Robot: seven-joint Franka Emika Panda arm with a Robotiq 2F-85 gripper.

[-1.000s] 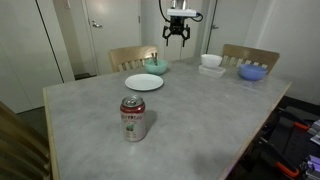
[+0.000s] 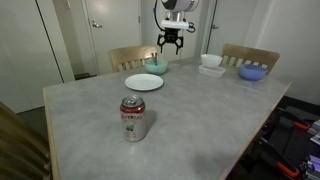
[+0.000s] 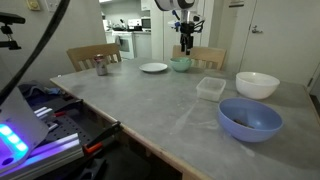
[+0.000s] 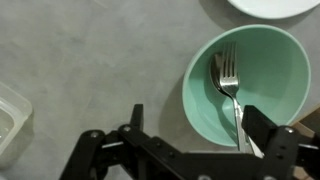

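My gripper is open, with nothing between its fingers. In the wrist view it hangs over the near left part of a mint-green bowl (image 4: 200,112), the right finger crossing the bowl's edge. Inside the bowl lie a fork (image 4: 229,72) and a spoon (image 4: 215,76), side by side, their handles running toward the right finger. Exterior view 1 has the gripper (image 2: 171,44) above and slightly right of the green bowl (image 2: 155,68) at the table's far end. In exterior view 2, the gripper (image 3: 186,43) is above the bowl (image 3: 180,65), clear of it.
A white plate (image 2: 144,83) sits near the bowl, and a soda can (image 2: 132,119) stands closer to exterior view 1. To the bowl's other side are a clear tray (image 3: 211,90), a white bowl (image 3: 257,86) and a blue bowl (image 3: 250,120). The table's middle is bare.
In exterior view 1 my gripper has moved a little left and down, closer to the green bowl. The objects on the table stay where they were.
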